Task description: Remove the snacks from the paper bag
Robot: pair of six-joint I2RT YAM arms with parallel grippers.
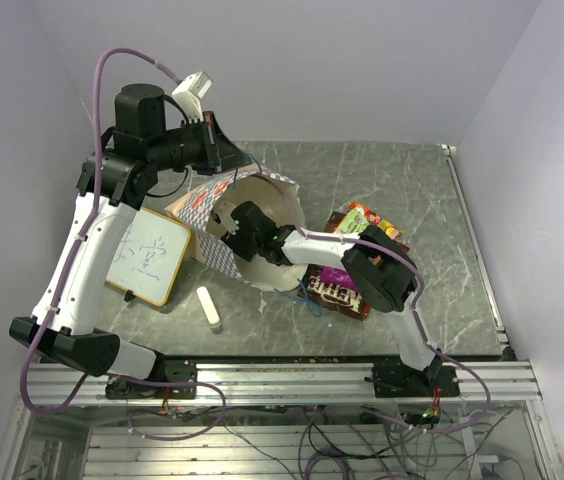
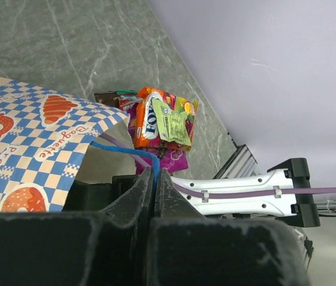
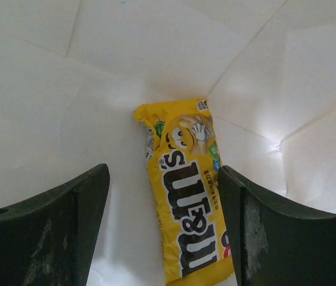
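The checked paper bag (image 1: 203, 210) lies on its side, mouth open to the right. My left gripper (image 1: 236, 161) is shut on the bag's blue handle (image 2: 122, 149), holding it up. My right gripper (image 1: 243, 243) is inside the bag. In the right wrist view its open fingers (image 3: 52, 232) straddle a yellow M&M's packet (image 3: 186, 190) lying on the white paper. Several snacks lie piled right of the bag, including an orange packet (image 2: 150, 119) and a green one (image 2: 171, 122).
A small whiteboard (image 1: 146, 260) lies to the left, with a white bar (image 1: 208, 307) below it. Walls border the grey table (image 1: 372, 170); its back and right parts are clear.
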